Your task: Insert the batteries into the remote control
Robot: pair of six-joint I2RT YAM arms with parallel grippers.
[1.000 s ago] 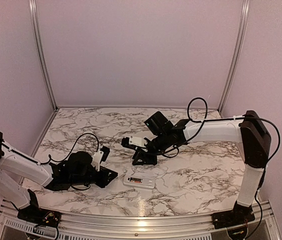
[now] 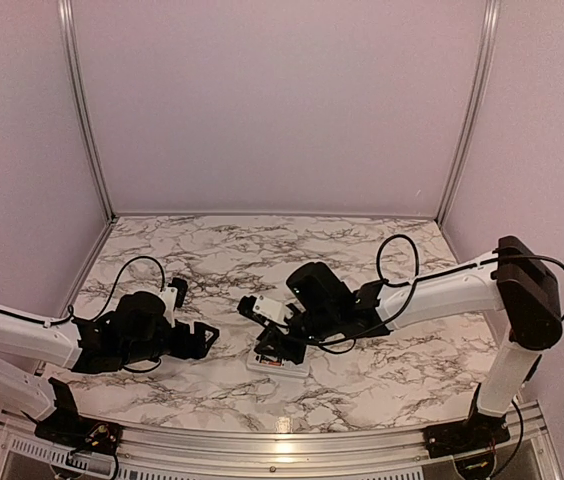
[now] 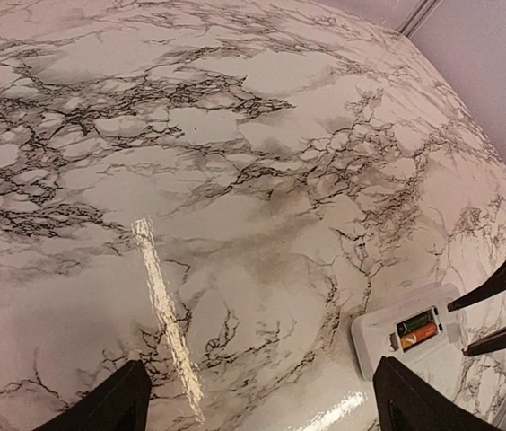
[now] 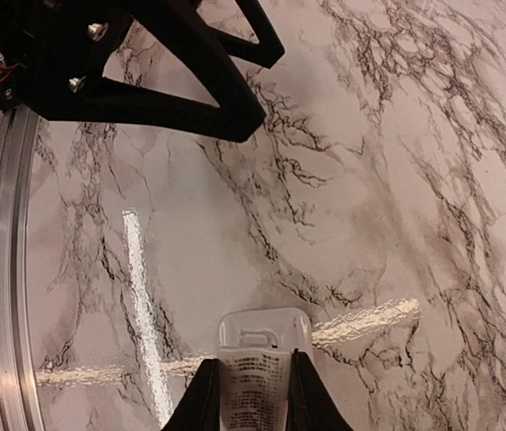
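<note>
The remote [image 2: 278, 369] lies on the marble table [image 2: 412, 370], its compartment holding two small batteries [image 3: 419, 335], one dark, one orange. My right gripper [image 2: 280, 345] is over the remote; in the right wrist view its fingertips are together on a clear plastic piece [image 4: 253, 386], probably the cover, at the remote's end. Whether that piece is separate from the remote's body is hard to tell. My left gripper [image 2: 192, 340] hangs left of the remote, fingers apart, with nothing between them.
The table is bare behind both arms and at the right. A metal rail [image 2: 352, 440] runs along the front edge, and pale walls stand at the back and sides.
My right gripper has come down and toward the front onto the remote. My left gripper has drawn back leftward from beside it, and its fingers now stand apart.
</note>
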